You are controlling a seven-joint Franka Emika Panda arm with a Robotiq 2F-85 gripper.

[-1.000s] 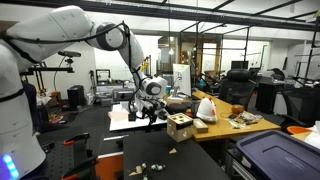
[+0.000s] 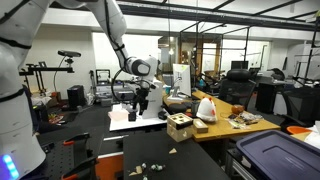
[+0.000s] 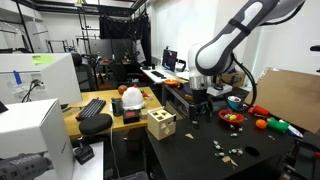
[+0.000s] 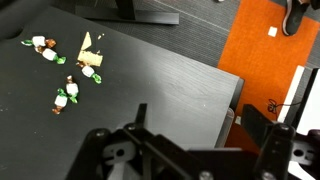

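My gripper is open over the dark tabletop (image 4: 160,80), its two black fingers well apart and nothing between them. Several small wrapped candies, white with red-brown and green ends, lie at the left of the wrist view, such as one candy (image 4: 90,72) beside a cream-coloured scrap (image 4: 88,58). They are off to one side of my fingers, not under them. In exterior view 1 the gripper (image 2: 136,102) hangs high above the table, clear of the candies (image 2: 157,168) at the near edge.
A wooden box (image 3: 161,123) with dark round holes stands on the table. A red bowl (image 3: 231,117), an orange ball-shaped item (image 3: 261,124) and a blue pot (image 3: 237,102) are on the right in exterior view 2. Small pale scraps lie on the tabletop between box and candies.
In exterior view 1 my arm has drawn back and the gripper has risen and shifted left. The candies and the wooden box appear unmoved.
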